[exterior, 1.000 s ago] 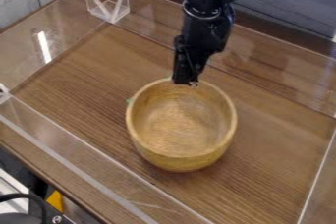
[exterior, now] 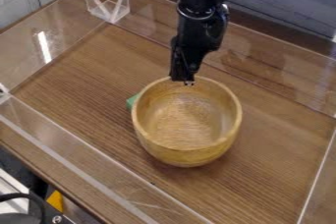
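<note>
A large round wooden bowl (exterior: 187,130) sits on the table, empty inside, with a small green item (exterior: 133,101) peeking out at its left side. The black gripper (exterior: 191,76) hangs just above the bowl's back rim, shut, with nothing visible between its fingers.
The wooden table (exterior: 79,100) has free room left and right of the bowl. A clear plastic piece (exterior: 110,2) stands at the back left, and another clear bracket sits at the left edge. A black and yellow object lies at the bottom left corner.
The bowl has shifted slightly right, uncovering more of the green item at its left. The gripper has moved a little up and left.
</note>
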